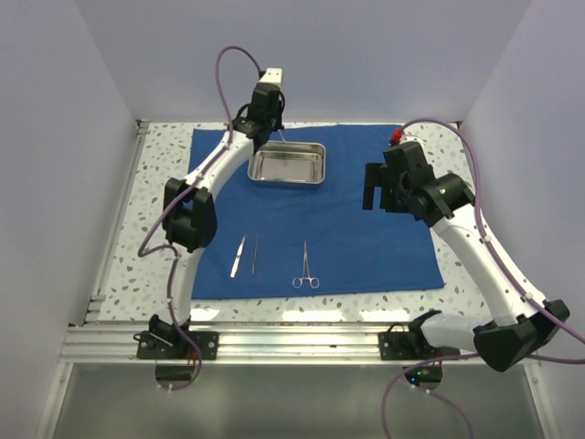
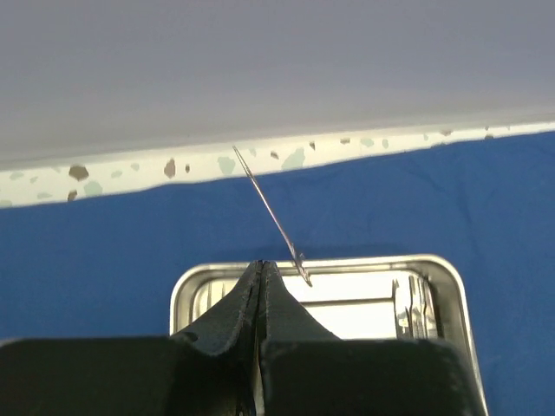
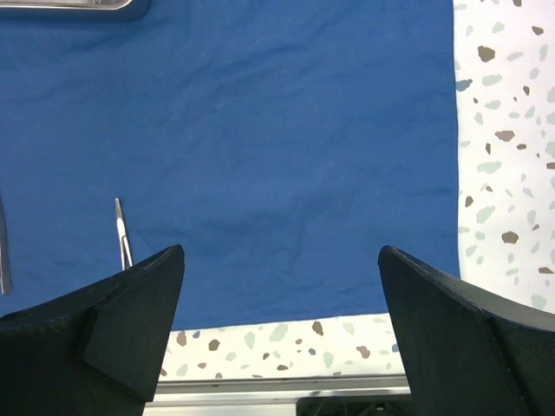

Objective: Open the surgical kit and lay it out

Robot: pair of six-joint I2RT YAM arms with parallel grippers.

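Observation:
The steel tray (image 1: 287,181) sits at the back of the blue cloth. Over its far left part is my left gripper, its fingers together and nothing visible between them. A thin metal instrument (image 2: 270,211) slants across the tray's far rim and the cloth in the left wrist view, apart from the fingertips; I cannot tell whether it rests there or is in the air. More instruments (image 2: 414,312) lie at the tray's right end. On the front cloth are a scalpel (image 1: 238,257), tweezers (image 1: 255,256) and ring-handled forceps (image 1: 307,273). My right gripper stands wide open and empty.
The blue cloth (image 1: 384,247) is bare across its middle and right side. Speckled table (image 1: 137,229) shows around it. A grey wall (image 2: 277,69) rises close behind the back edge.

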